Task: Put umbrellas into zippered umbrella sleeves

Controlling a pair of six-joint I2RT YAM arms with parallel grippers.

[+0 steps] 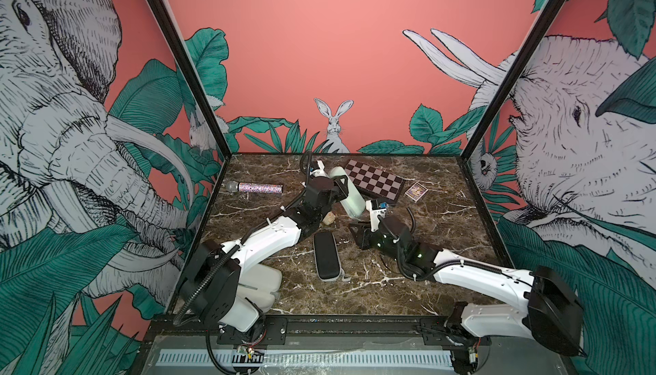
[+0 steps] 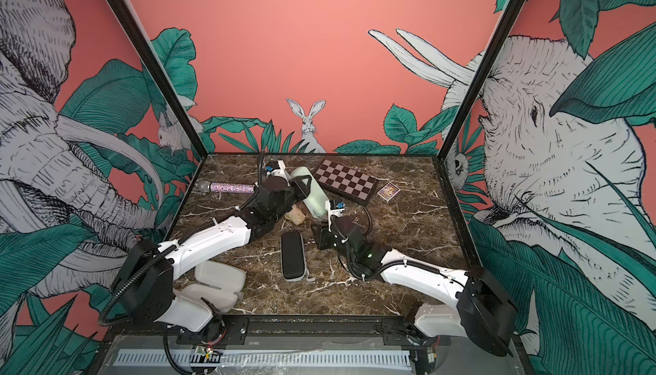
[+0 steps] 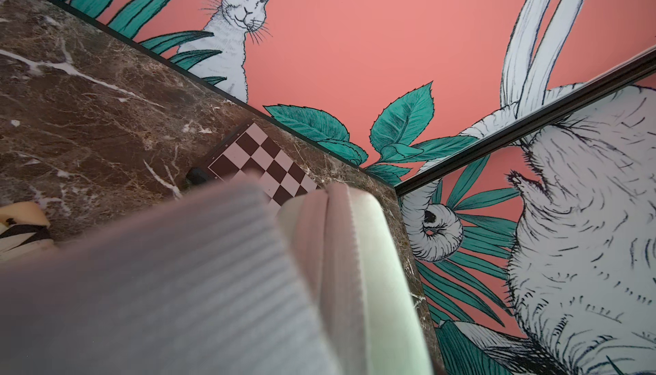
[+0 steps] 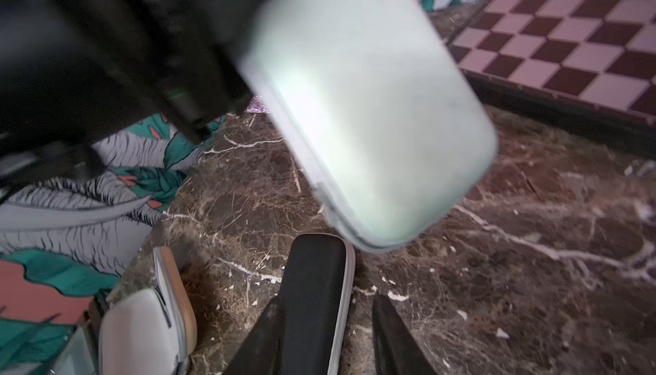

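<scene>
A mint-green sleeve (image 1: 353, 202) is held up at a slant above the middle of the table, my left gripper (image 1: 342, 185) shut on its upper part. In the left wrist view its pinkish seam (image 3: 341, 265) runs along the edge, partly covered by a blurred grey ribbed surface (image 3: 171, 286). Whether anything is inside the sleeve is hidden. My right gripper stands open just below the sleeve's lower end, its fingers apart and not touching it. A black zippered case (image 1: 327, 255) lies on the table beneath. I cannot make out an umbrella for certain.
At the back are a checkered board (image 1: 376, 180) and a small card pack (image 1: 416, 191). A glittery rod (image 1: 259, 188) lies far left, a tan piece (image 2: 295, 215) near the left gripper, and a pale open case (image 2: 218, 282) front left. The right side is clear.
</scene>
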